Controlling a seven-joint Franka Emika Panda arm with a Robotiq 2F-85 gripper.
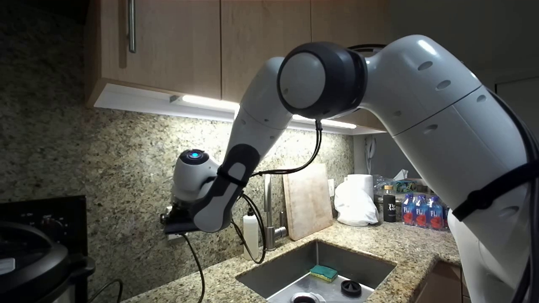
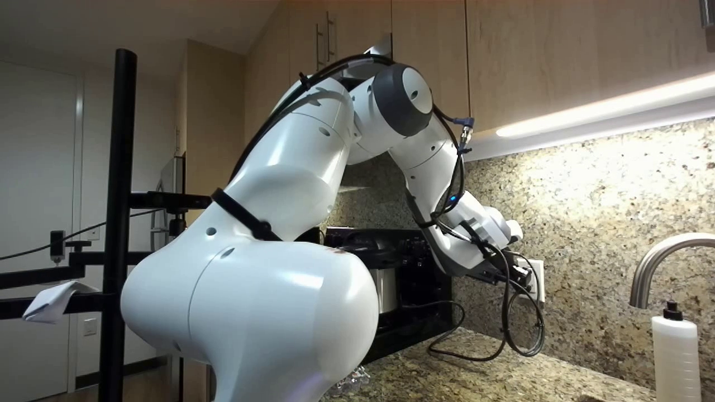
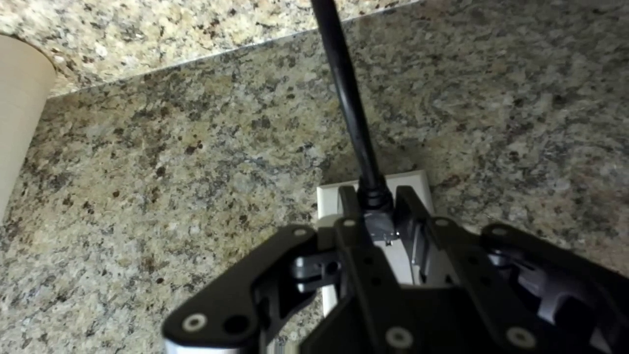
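Observation:
In the wrist view a black cable (image 3: 351,97) comes down to a black plug (image 3: 375,197) in front of a white outlet plate (image 3: 419,184) on the granite wall. My gripper has one finger on each side of the plug, both very close to it. Whether the pads press on it I cannot tell. The plug's lower end is in view, but how it sits against the outlet is unclear. Exterior view 2 shows the outlet plate (image 2: 540,276) beside the dark gripper, whose fingertips are partly hidden there by cables and the arm.
A black cooker (image 1: 35,260) stands on the left. To the right are a white bottle (image 1: 251,235), a faucet (image 1: 269,212) and a sink (image 1: 333,252) holding a sponge (image 1: 324,273). Cabinets (image 1: 166,45) hang above the arm. Counter below the outlet looks mostly clear apart from cable.

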